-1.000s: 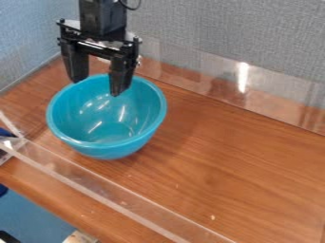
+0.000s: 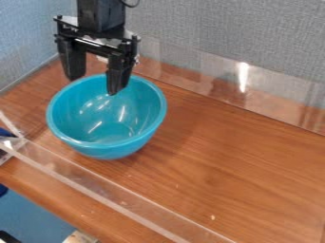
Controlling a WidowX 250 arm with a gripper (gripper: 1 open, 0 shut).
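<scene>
My black gripper (image 2: pixel 95 68) hangs open at the upper left, its two fingers apart over the back part of a shiny turquoise bowl (image 2: pixel 106 127). Nothing shows between the fingers. The bowl stands upright on the wooden table and looks empty.
Bare wooden table (image 2: pixel 241 171) fills the right side. A clear plastic barrier (image 2: pixel 235 88) runs along the back, and another along the front edge. A small blue object (image 2: pixel 7 138) with white parts sits at the left edge. Grey textured walls stand behind.
My gripper has risen slightly and shifted a little to the left over the bowl. The bowl has stayed in place.
</scene>
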